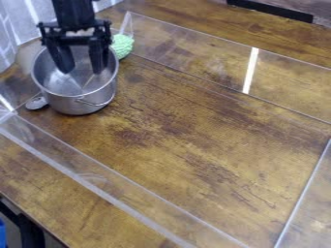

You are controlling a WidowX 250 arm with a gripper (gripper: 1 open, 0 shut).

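A steel pot (pixel 80 97) with a wire handle stands at the upper left of the camera view. My black gripper (pixel 74 50) reaches down from the top into the pot's mouth, its two fingers lowered inside the rim. Whether anything is between the fingers I cannot tell, nor how far they are open.
A pale green object (pixel 123 46) lies just behind the pot to the right. A small metal piece sits at the pot's left. The wooden table (pixel 207 145) is bare in the middle and right, with clear strips along its edges.
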